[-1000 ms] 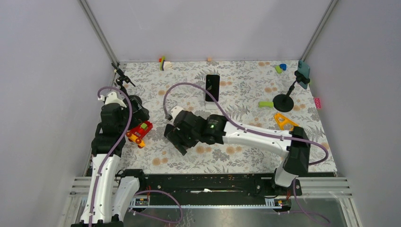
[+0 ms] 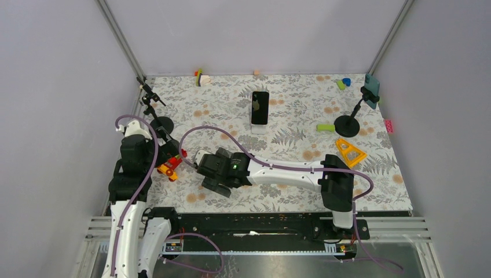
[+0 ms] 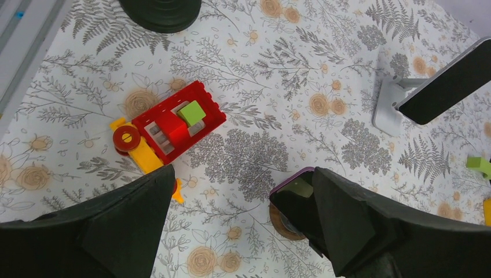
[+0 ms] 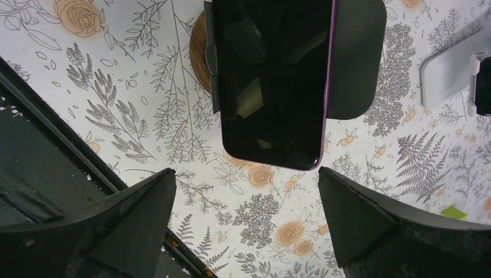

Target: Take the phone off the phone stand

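A black phone with a purple edge [image 4: 272, 87] rests against a dark stand plate [image 4: 360, 63] above a round wooden base [image 4: 200, 55]. Beyond the open fingertips of my right gripper lies this phone, with nothing held between them. In the left wrist view, the same phone [image 3: 292, 202] shows partly behind the right finger; from above, my right arm largely covers it. My left gripper is also open and empty, over the table near the toy. Another black phone [image 2: 260, 107] leans on a white stand [image 2: 258, 130].
A red and yellow toy vehicle [image 3: 179, 124] lies below my left gripper. One black-based stand [image 2: 347, 125] at the right carries a teal phone [image 2: 372, 87]; another stand base [image 2: 165, 124] is at the left. A yellow triangle [image 2: 351, 152] lies at the right. The front right is mostly clear.
My right gripper has shifted slightly left and its arm has swung toward the table's front. Lately the left arm has moved a little left. The objects in plain view stay put.
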